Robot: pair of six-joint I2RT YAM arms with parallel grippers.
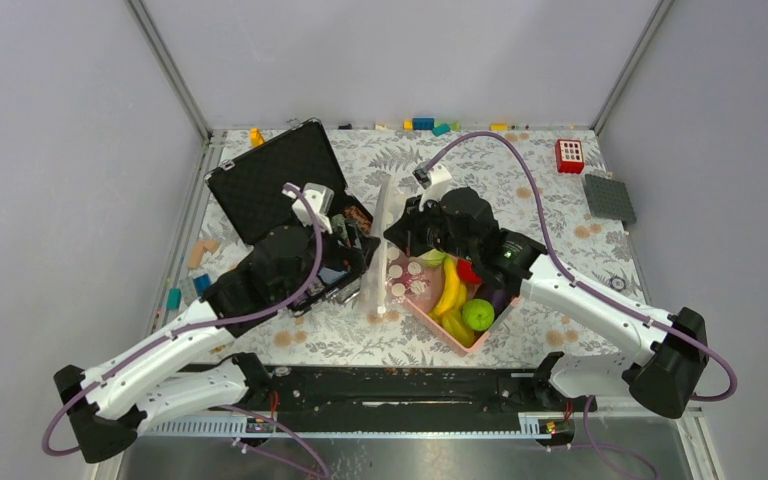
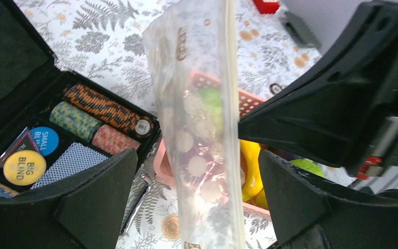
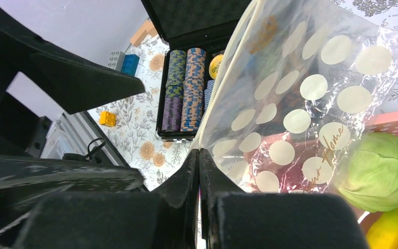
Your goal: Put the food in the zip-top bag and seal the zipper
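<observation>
A clear zip bag with cream dots (image 3: 313, 88) hangs upright over the pink basket (image 1: 438, 330), held at its edge by my right gripper, which is shut. My left gripper is open, the bag's edge hanging between its fingers in the left wrist view. In the basket lie bananas (image 1: 448, 290), a green fruit (image 1: 478, 314), a cabbage (image 3: 378, 171), a red item (image 1: 467, 270) and an eggplant (image 1: 493, 298).
An open black case of poker chips (image 1: 276, 175) lies at left. A red block (image 1: 569, 156) and grey plate (image 1: 608, 200) sit at back right. Loose blocks line the back edge.
</observation>
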